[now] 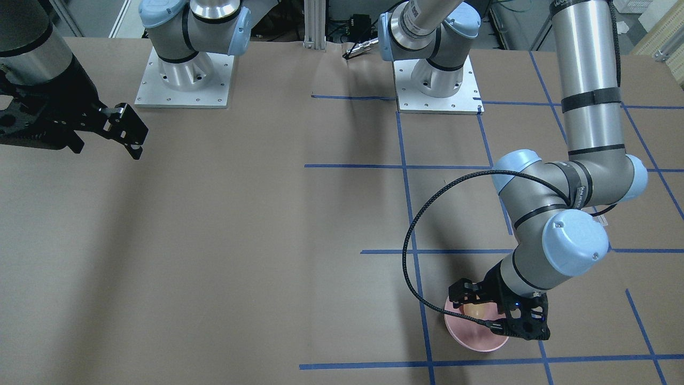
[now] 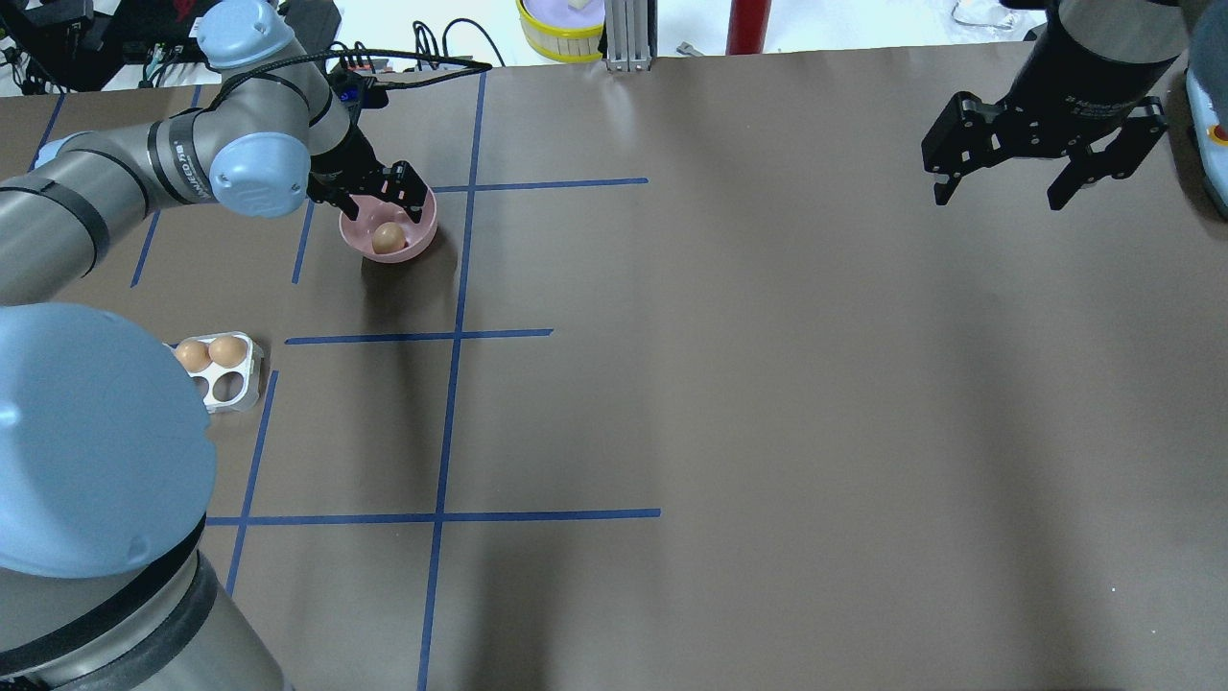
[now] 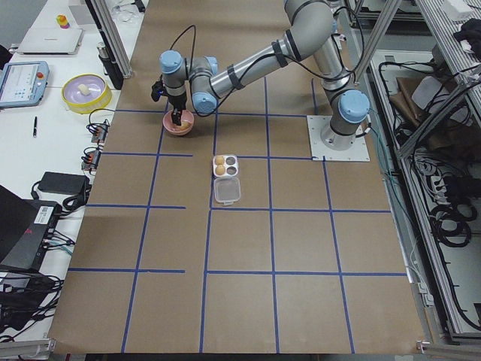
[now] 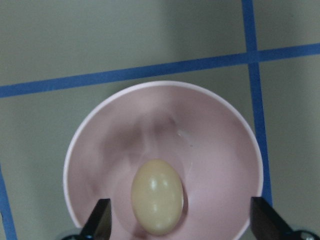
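Note:
A pink bowl [image 1: 465, 337] sits on the table under my gripper [image 2: 385, 197], seen also in the left view [image 3: 177, 129]. An egg [image 4: 157, 197] lies inside it; in the top view the egg [image 2: 389, 240] shows clear of the fingers. In the left wrist view the two fingertips are at the lower edge, wide apart on either side of the egg, with nothing held between them.
A white egg tray [image 2: 234, 376] with two eggs and empty hollows, its clear lid [image 3: 227, 190] open, lies on the taped table near my arm. Another black gripper [image 2: 1042, 138] hangs at the top view's right. The middle of the table is clear.

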